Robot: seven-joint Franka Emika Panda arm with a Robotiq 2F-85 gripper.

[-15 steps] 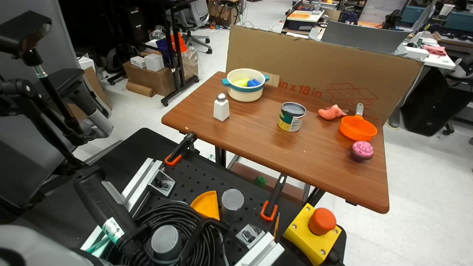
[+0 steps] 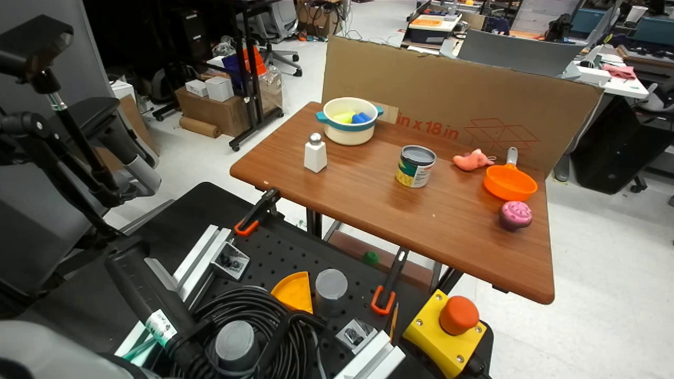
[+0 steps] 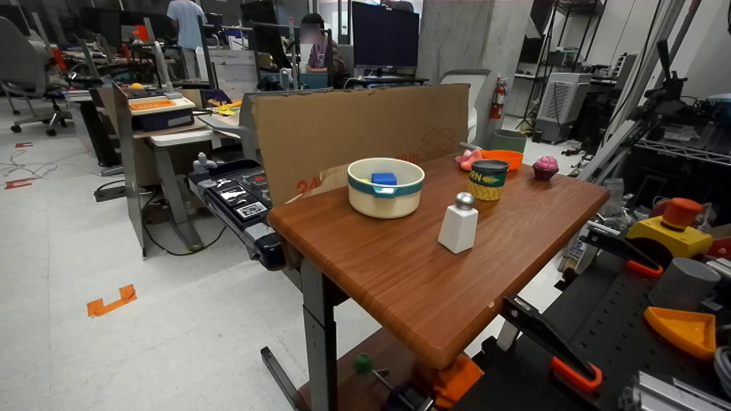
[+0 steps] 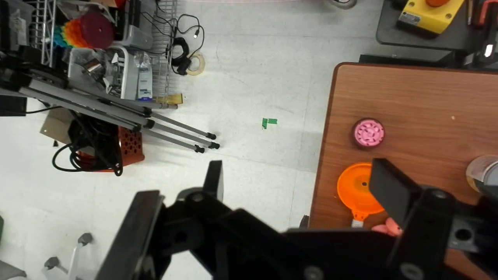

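In the wrist view my gripper is open, its two dark fingers wide apart with floor, table edge and part of the orange strainer seen between them. It hangs high above the right end of the table; neither exterior view shows it. On that end sit a pink-topped cupcake (image 2: 515, 215), an orange strainer (image 2: 510, 182) and a pink toy (image 2: 472, 160). A corn can (image 2: 415, 166) stands upright near the middle. To its left is a white shaker (image 2: 315, 153) with a metal cap. The cream pot (image 3: 385, 204) with teal handles contains a blue block (image 3: 384, 178) and something yellow.
A cardboard panel (image 2: 436, 91) walls off the table's far side. Clamps (image 2: 392, 281) and a yellow stop-button box (image 2: 445, 328) line the near side. Bare wood (image 2: 379, 196) is free in the front and middle.
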